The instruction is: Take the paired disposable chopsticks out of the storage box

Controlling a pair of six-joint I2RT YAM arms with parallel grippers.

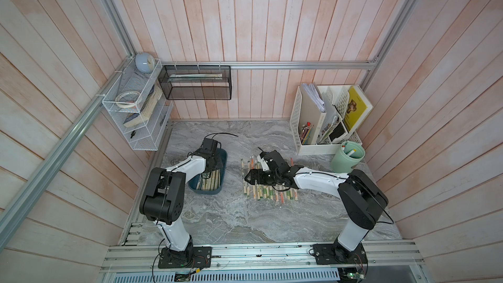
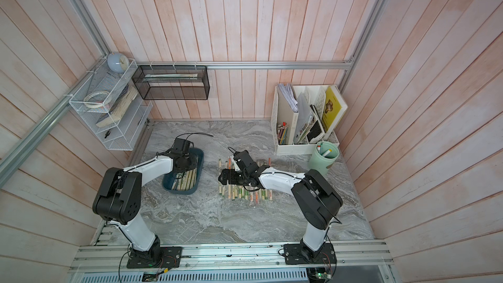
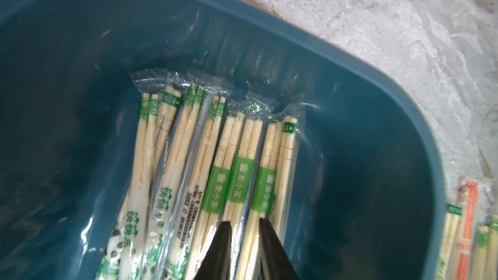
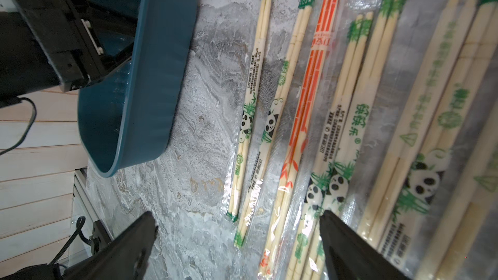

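The dark teal storage box [image 3: 363, 67] stands on the left of the table. Several wrapped chopstick pairs lie side by side in it, some with white panda wrappers [image 3: 133, 212], others with green bands [image 3: 241, 179]. My left gripper points down into the box, its fingertips part way apart over the green-banded pairs at the right of the row. Whether the fingers touch a pair cannot be told. My right gripper is wide open above the table, over the left end of a spread row of wrapped chopsticks [image 4: 306, 124], holding nothing.
Chopstick pairs cover the table's middle [image 2: 246, 194]. At the back right stand a white file holder [image 1: 319, 146] and a green cup [image 1: 345, 159]. A black mesh basket [image 1: 196, 91] hangs on the rear rail. The front strip of table is bare.
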